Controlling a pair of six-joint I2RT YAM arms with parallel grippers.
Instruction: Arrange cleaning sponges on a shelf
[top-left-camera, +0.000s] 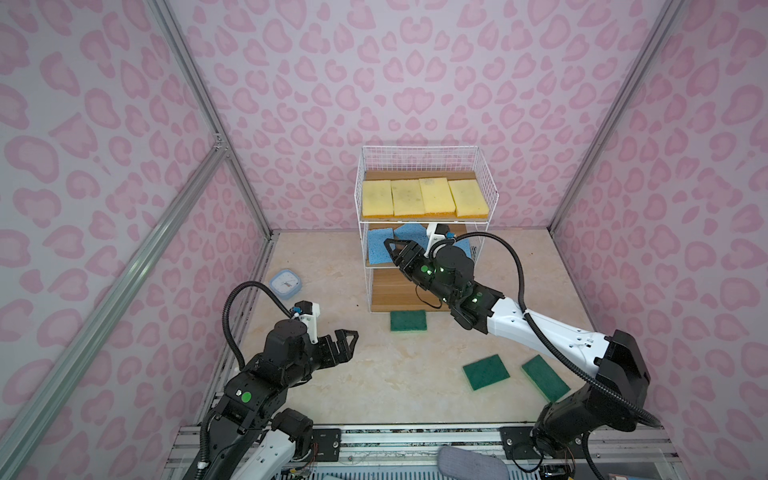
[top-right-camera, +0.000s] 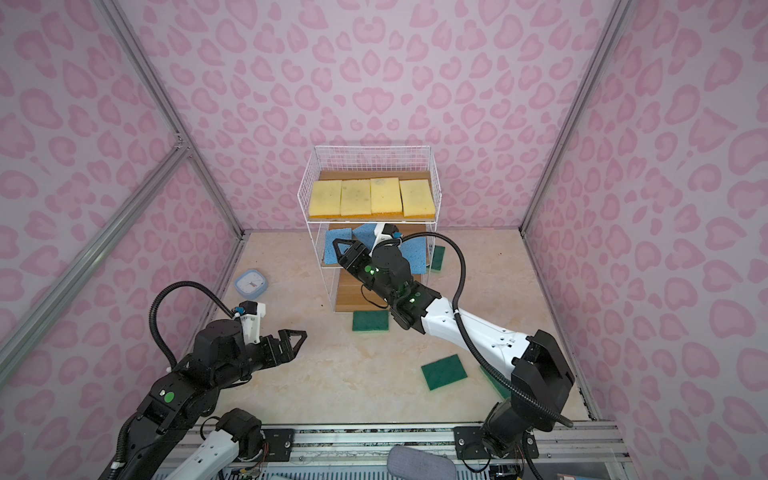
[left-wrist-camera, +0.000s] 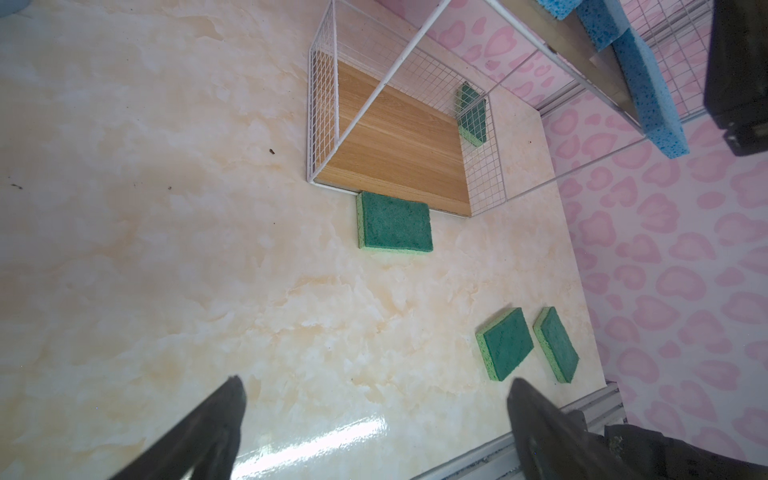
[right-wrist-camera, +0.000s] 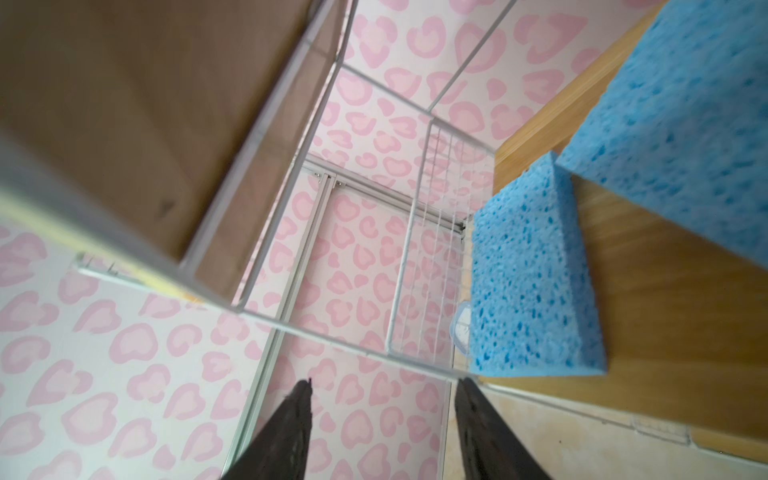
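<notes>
A white wire shelf (top-left-camera: 367, 288) holds a row of yellow sponges (top-left-camera: 377, 199) on top and blue sponges (right-wrist-camera: 524, 272) on the middle board, one askew in the right wrist view. The wooden bottom board (left-wrist-camera: 400, 144) is bare. Green sponges (left-wrist-camera: 393, 222) lie on the floor: at the shelf's front, at the right front (top-left-camera: 485, 372) (top-left-camera: 545, 377), and beside the shelf (top-right-camera: 437, 257). My right gripper is at the middle level's front, open, empty between its fingers. My left gripper hangs open and empty over the left front floor.
A blue-rimmed round object (top-left-camera: 285, 283) lies left of the shelf. Pink patterned walls and metal rails bound the floor. The left and centre front floor is largely clear.
</notes>
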